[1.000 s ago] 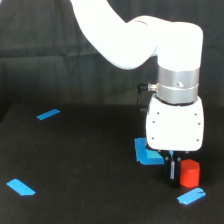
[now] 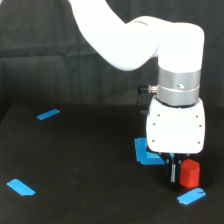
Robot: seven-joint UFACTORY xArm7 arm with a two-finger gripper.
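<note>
A red block [image 2: 190, 174] rests on the dark table at the right of the camera view. My white gripper [image 2: 176, 170] points down, its thin dark fingers low at the block's left side. The right part of the hand hangs over the block. How wide the fingers stand, and whether a finger touches the block, is too small and dark to make out. Behind the hand, on its left, lies a blue piece [image 2: 146, 151], partly hidden.
Blue strips lie on the table: one far left [image 2: 48, 114], one near left [image 2: 20, 187], and one just in front of the red block [image 2: 191, 196]. A dark curtain hangs behind. The table's middle is clear.
My gripper has shifted very slightly down and to the right. The red block and the blue pieces appear in the same places.
</note>
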